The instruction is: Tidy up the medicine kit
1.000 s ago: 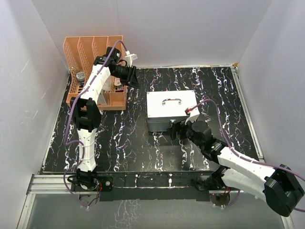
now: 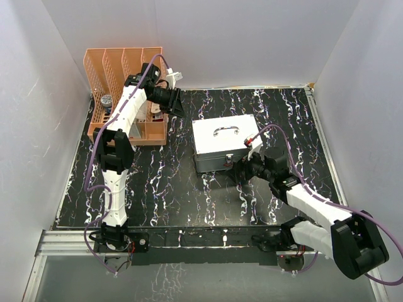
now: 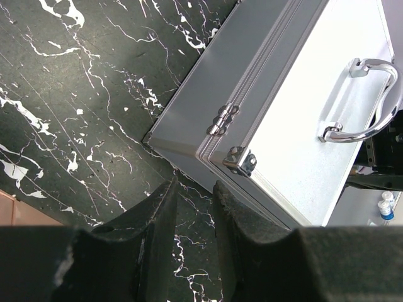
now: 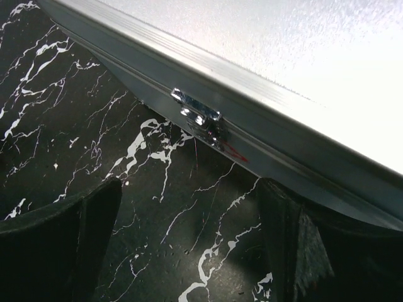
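The metal case (image 2: 221,133) sits closed on the dark marble table, its handle (image 2: 226,130) on the white lid and its latch (image 2: 228,158) on the front. My right gripper stands open just in front of that latch (image 4: 198,116), nothing between its fingers. At the right edge of the orange organizer (image 2: 151,141), my left gripper (image 2: 179,106) hangs above the table. Its fingers (image 3: 154,217) stand close together in the left wrist view, with only marble showing in the narrow gap. The case's corner and hinge (image 3: 223,118) appear beyond them. Its contents are hidden.
A round container (image 2: 106,100) and other small items lie in the organizer, partly hidden by my left arm. Small white-capped bottles (image 3: 385,206) appear at the far right of the left wrist view. Bare marble lies between the organizer and the case.
Over the last second the case has turned slightly, its right side shifting toward the back. My right gripper has moved a little to the right. The left arm is almost still.
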